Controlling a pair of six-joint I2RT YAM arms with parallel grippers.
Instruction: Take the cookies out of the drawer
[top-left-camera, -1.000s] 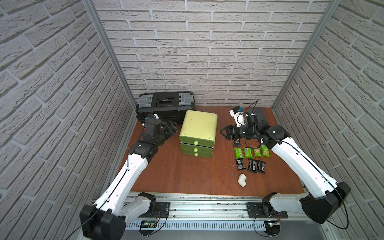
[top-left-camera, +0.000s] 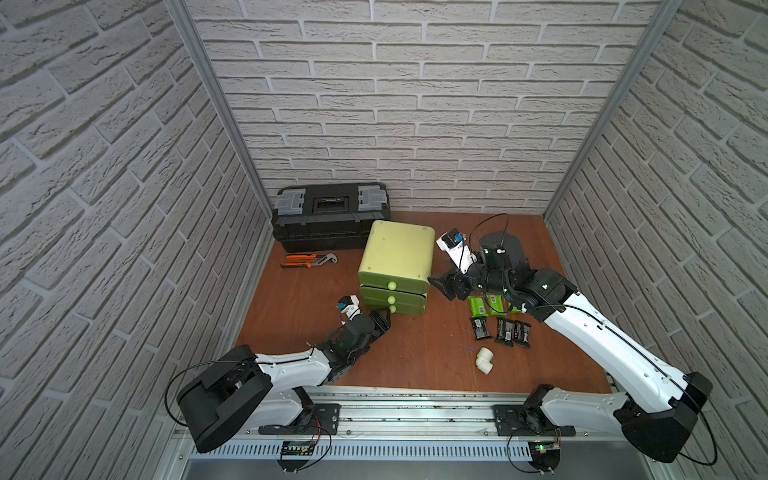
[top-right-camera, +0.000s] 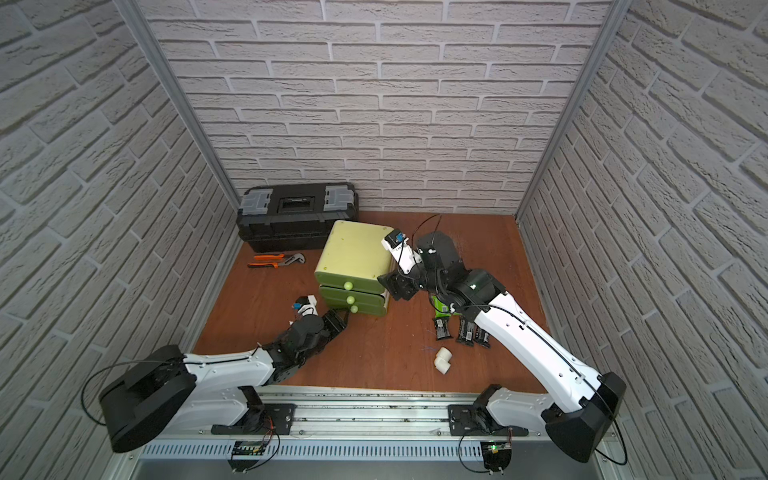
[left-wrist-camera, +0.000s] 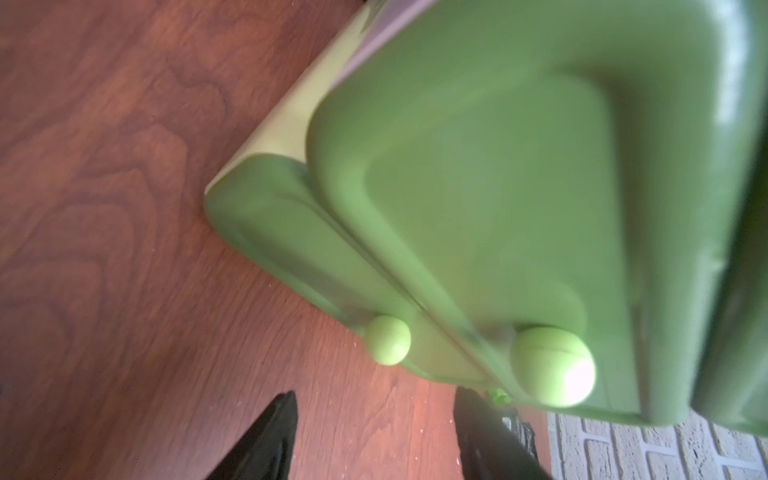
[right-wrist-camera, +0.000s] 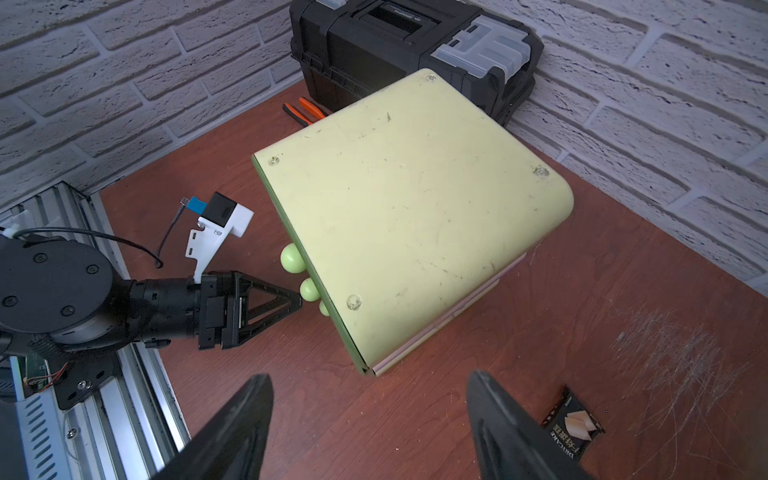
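A chest with a pale yellow shell and green drawer fronts stands mid-table, its drawers looking closed. Round knobs stick out in front; the left wrist view shows a low knob and a higher, nearer knob. My left gripper is at the chest's lower front, fingers apart with nothing between them, close to the knobs. My right gripper hovers open and empty by the chest's right side. Green packs and black packs lie on the table to the right. The drawers' insides are hidden.
A black toolbox stands behind the chest at the left, with orange-handled pliers in front of it. A white pipe elbow lies front right. The table between it and the chest is clear.
My left gripper has come down from the chest's left side to its lower front. The right gripper has shifted slightly left and toward the front, nearer the chest. The drawers look unmoved.
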